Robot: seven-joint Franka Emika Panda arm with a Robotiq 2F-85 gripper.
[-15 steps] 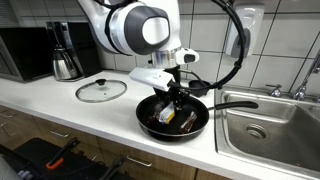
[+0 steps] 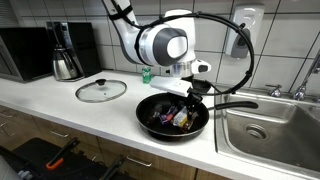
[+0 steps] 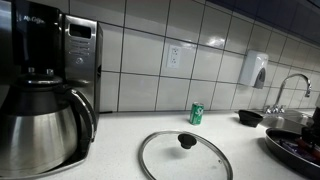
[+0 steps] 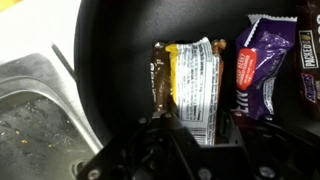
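A black frying pan on the white counter holds several wrapped candy bars. Inside it, my gripper points down with its fingers around a bar whose yellow and white wrapper shows a barcode. The wrapper's near end lies between the fingers, and the gripper looks shut on it. Beside it on the left is a brown wrapper, partly covered. To the right lie a purple wrapper and, at the frame's edge, a dark brown one. In exterior view 2 the pan shows only partly at the right edge.
Right of the pan is a steel sink with a faucet. A glass lid lies flat on the left counter, near a coffee maker. A green can stands by the wall. Counter between lid and pan is clear.
Over the last second the arm has shifted to the right within the pan. The yellow and white wrapper has moved rightward with it.
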